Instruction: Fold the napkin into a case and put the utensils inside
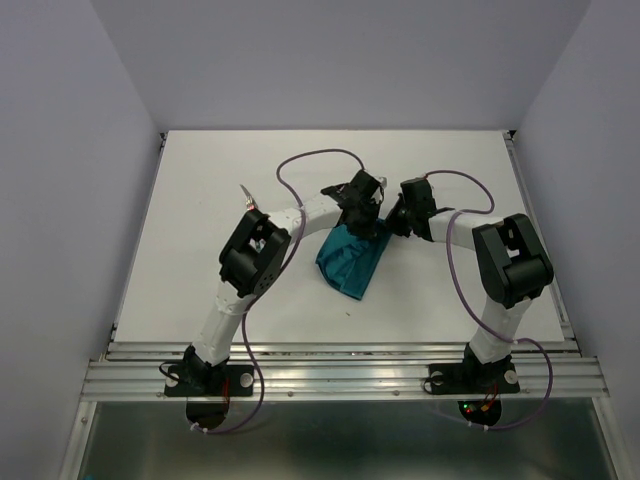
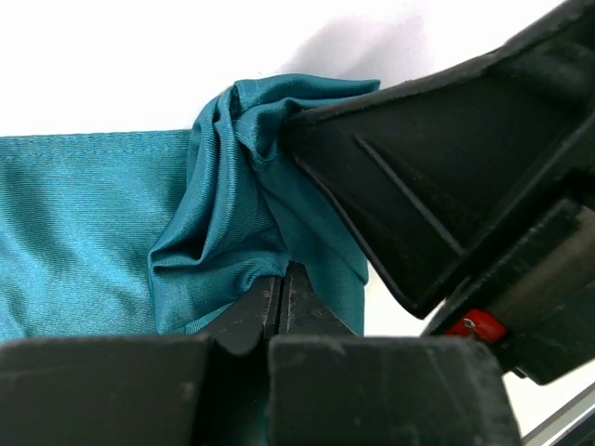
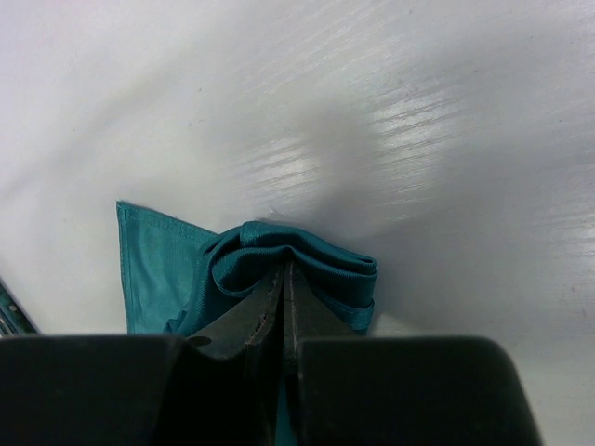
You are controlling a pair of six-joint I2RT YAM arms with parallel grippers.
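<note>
The teal napkin (image 1: 350, 265) lies in the middle of the table, its upper part bunched up in folds. My left gripper is shut down in these folds; whether cloth sits between its tips is hard to tell. Just to its right in the top view, my right gripper is shut on the looped, folded edge of the napkin. In the left wrist view the black body of the right gripper covers the upper right. The utensils (image 1: 250, 198) lie to the left of the napkin, partly hidden behind the left arm.
The white table (image 1: 190, 300) is clear on the far left, along the back and in front of the napkin. Both grippers are close together over the napkin, with little room between them.
</note>
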